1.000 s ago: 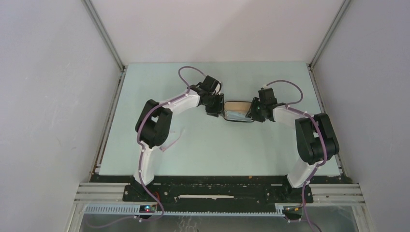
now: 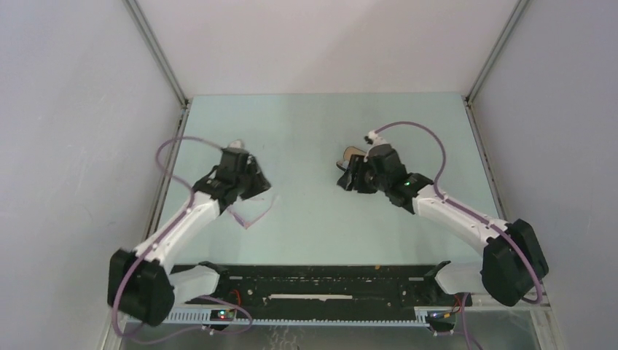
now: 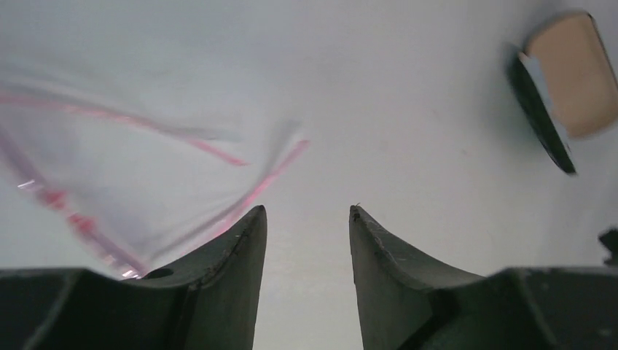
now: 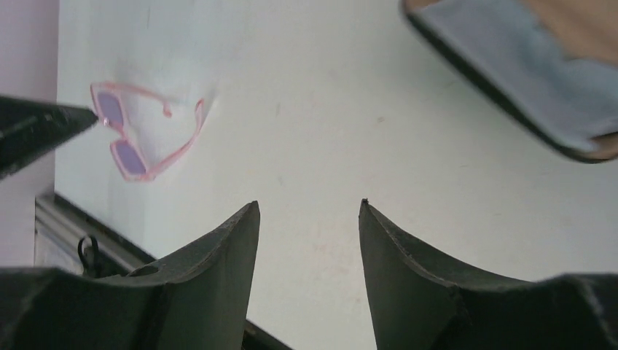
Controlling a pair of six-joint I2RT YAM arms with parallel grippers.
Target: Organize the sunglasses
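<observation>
Pink sunglasses [image 2: 248, 222] with lilac lenses lie folded out on the left of the pale table, beside my left gripper [image 2: 255, 182]; in the left wrist view they are blurred. The left gripper is part open, nothing between its fingers. An open case [image 2: 350, 152] with tan and blue-grey lining and black rim lies right of centre, partly hidden under the right arm; the left wrist view shows it [image 3: 572, 73] at upper right. My right gripper stands open and empty, just beside the case.
The back and front middle of the table [image 2: 306, 233] are clear. Walls border both sides, and a dark rail runs along the front edge.
My left arm has swung from beside the case leftward and down to the sunglasses. The right gripper has moved left and toward the front, now covering much of the case.
</observation>
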